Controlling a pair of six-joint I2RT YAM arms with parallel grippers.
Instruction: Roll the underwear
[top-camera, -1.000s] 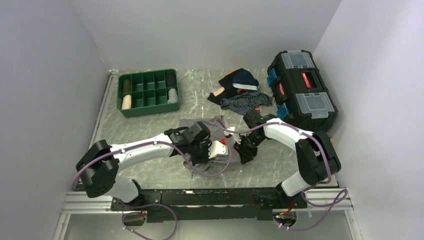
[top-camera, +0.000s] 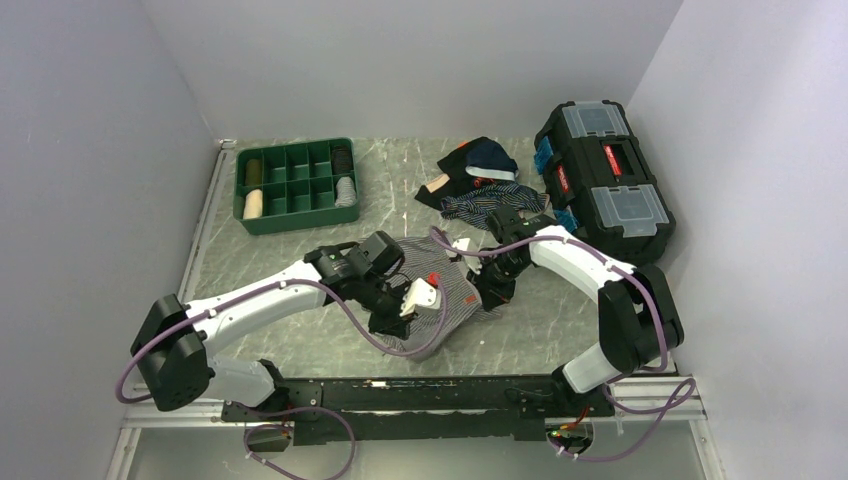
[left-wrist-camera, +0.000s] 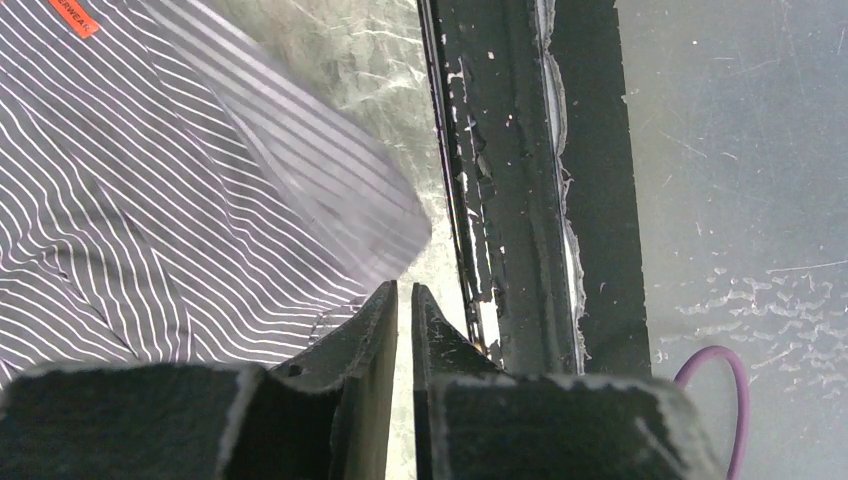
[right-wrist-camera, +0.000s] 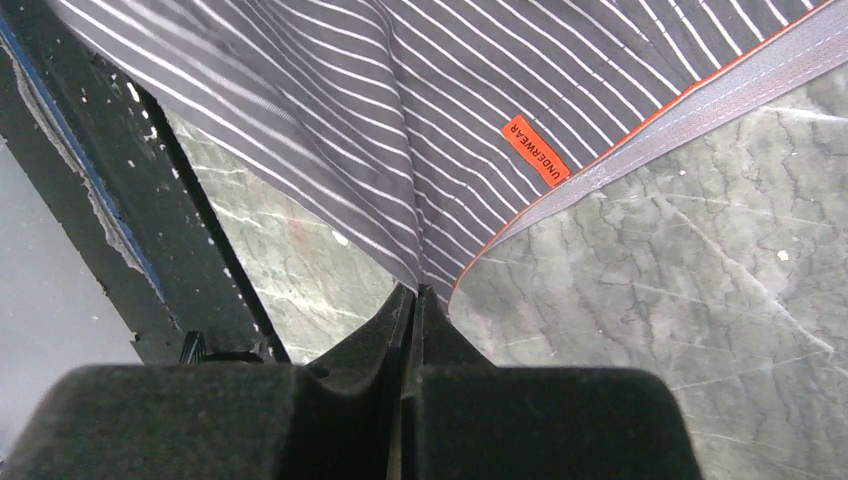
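Grey white-striped underwear (top-camera: 448, 312) lies spread at the front of the table, with an orange label (right-wrist-camera: 536, 150). My left gripper is slightly open above its near side, beside a folded, blurred flap of the cloth, with nothing clearly between the fingers. My right gripper is shut at a corner of the underwear, pinching the cloth where its stripes converge.
A green divided box (top-camera: 298, 208) with several rolls stands back left. A pile of dark clothing (top-camera: 480, 160) lies at the back, black toolboxes (top-camera: 600, 180) at right. The table's front edge (left-wrist-camera: 500, 150) is close to the cloth.
The left arm has moved a little toward the front edge, and the underwear's near part now reaches further forward. The right arm has shifted slightly back.
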